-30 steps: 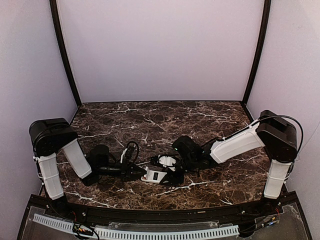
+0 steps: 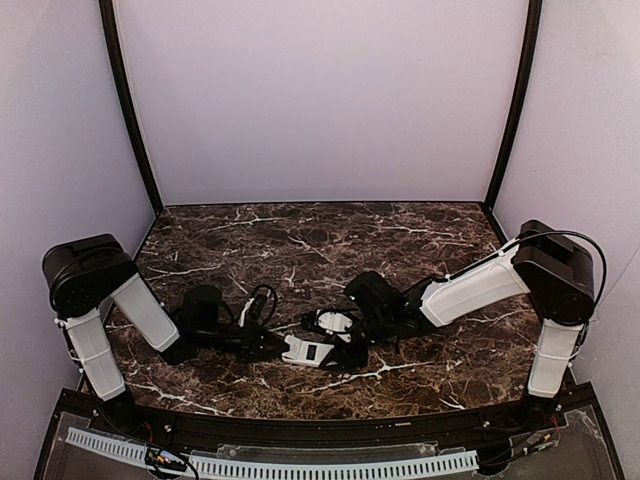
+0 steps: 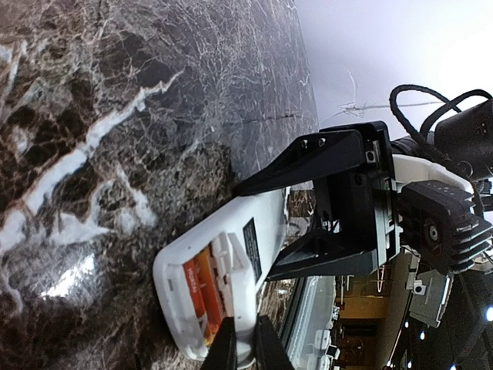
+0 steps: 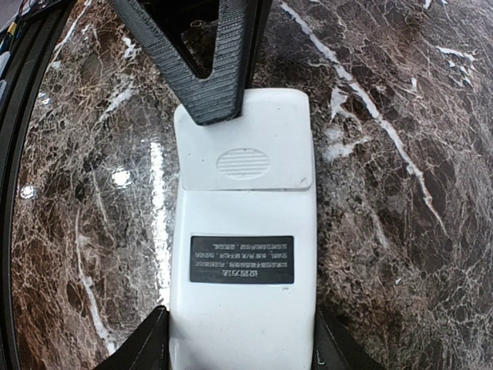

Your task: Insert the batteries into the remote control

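The white remote point(image 2: 305, 353) point(image 3: 262, 220) point(image 4: 243, 308) lies back-up between my grippers, with my right gripper point(image 2: 345, 355) shut on its body. Orange batteries point(image 3: 202, 289) show in its compartment in the left wrist view. The white battery cover point(image 3: 239, 270) point(image 4: 243, 135) is at the remote's left end, seen from the right wrist over the compartment. My left gripper point(image 2: 280, 346) is at the cover, a dark fingertip point(image 4: 216, 104) against its top end; how far its fingers stand apart is hard to tell.
The marble table point(image 2: 320, 240) is clear behind both arms. Its dark front rail point(image 2: 330, 430) runs close in front of the remote, along the left edge of the right wrist view.
The left arm's rear part has shifted left and its gripper slightly, with the white battery cover at the remote's left end looking flatter. The right arm has not visibly moved.
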